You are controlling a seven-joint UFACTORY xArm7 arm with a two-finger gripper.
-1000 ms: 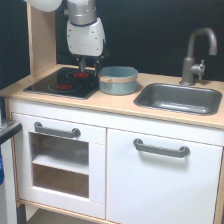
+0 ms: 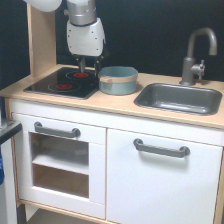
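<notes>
My white gripper [image 2: 90, 68] hangs over the stove top, at the upper left of the camera view. Its two dark fingers look spread, with nothing clearly seen between them. Just to their right, a grey-green pot [image 2: 119, 82] stands upright on the wooden counter, beside the black stove top [image 2: 62, 84]. The right finger is close to the pot's left rim; whether they touch, I cannot tell.
A metal sink [image 2: 178, 99] with a tall grey faucet [image 2: 192, 60] lies to the right. Below are a shut white cabinet door [image 2: 160, 180] and an oven-like compartment [image 2: 62, 165]. A wooden post [image 2: 42, 45] rises behind the stove's left side.
</notes>
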